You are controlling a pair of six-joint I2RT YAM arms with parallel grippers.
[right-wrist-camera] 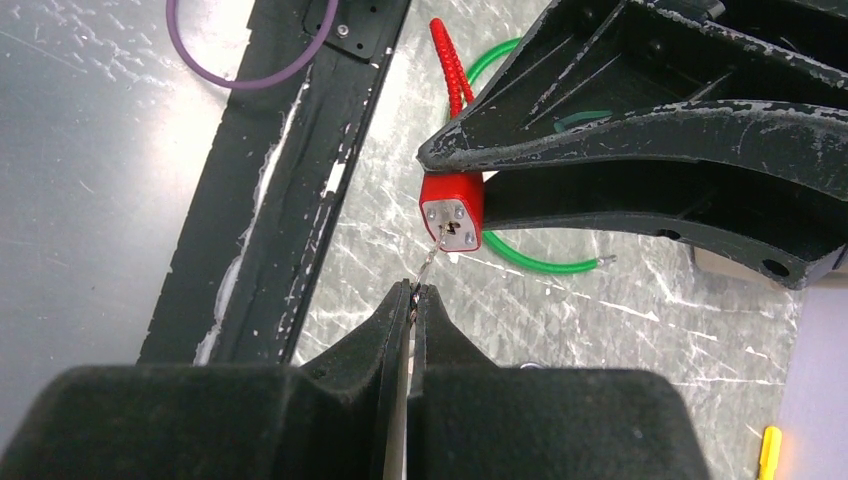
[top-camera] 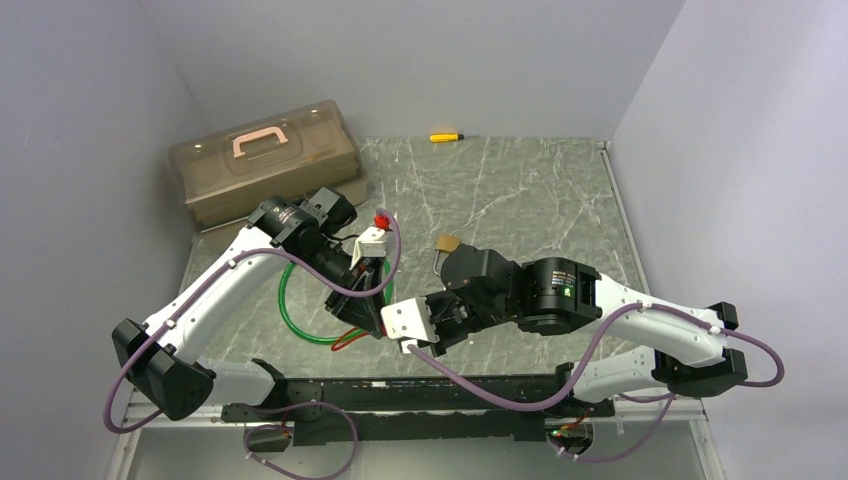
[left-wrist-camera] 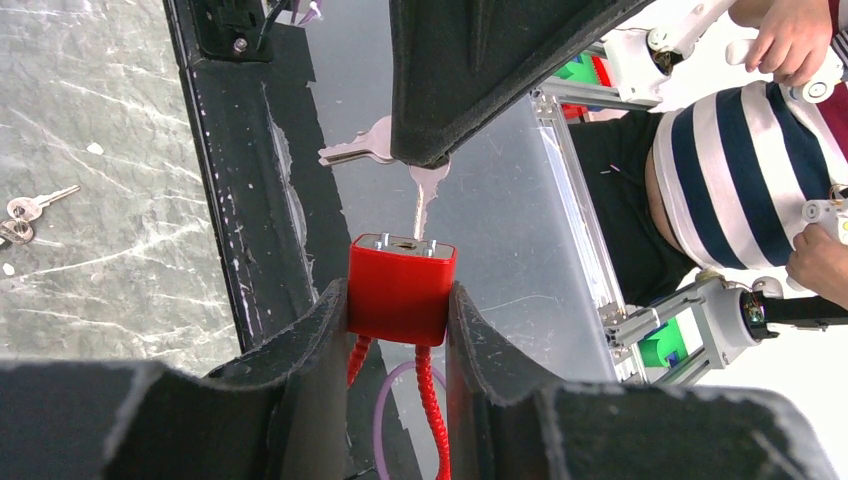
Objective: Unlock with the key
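Note:
A red padlock (left-wrist-camera: 398, 290) with a red braided loop is clamped between the fingers of my left gripper, keyhole plate outward. A silver key (left-wrist-camera: 425, 190) stands at the keyhole, its head by the tip of my right gripper. In the right wrist view, the red padlock (right-wrist-camera: 450, 200) faces that gripper, which is shut on the key (right-wrist-camera: 432, 255); its blade reaches the keyhole. How deep it sits, I cannot tell. A second key (left-wrist-camera: 350, 152) hangs beside it.
A brass padlock (top-camera: 448, 242) lies right of centre, a yellow screwdriver (top-camera: 446, 138) at the back, a brown toolbox (top-camera: 265, 165) at back left. Loose keys (left-wrist-camera: 28, 210) lie on the marble. A green cable (right-wrist-camera: 540, 262) lies under the left arm.

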